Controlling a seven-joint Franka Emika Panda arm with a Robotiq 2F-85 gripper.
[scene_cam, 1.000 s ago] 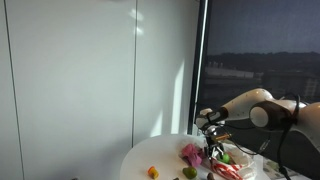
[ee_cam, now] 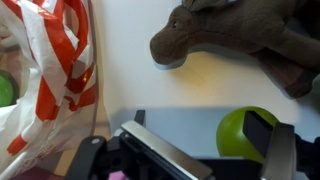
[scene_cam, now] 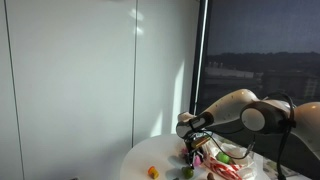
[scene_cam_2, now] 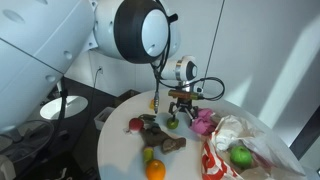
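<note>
My gripper stands open in the wrist view, its fingers set wide apart. A round green fruit lies on the white table close by the right-hand finger, which covers part of it. In exterior view 2 the gripper hangs low above the table, just behind and beside the green fruit. A pink cloth-like item lies to the right of the gripper there. Whether the fingers touch the fruit, I cannot tell.
A red-and-white plastic bag with a green apple in it stands at the right. A brown plush animal, an orange and a red fruit lie around the round white table.
In exterior view 1 the arm has swung left, away from above the bag and past the pink item, and come down toward the green fruit. The things on the table look unmoved.
</note>
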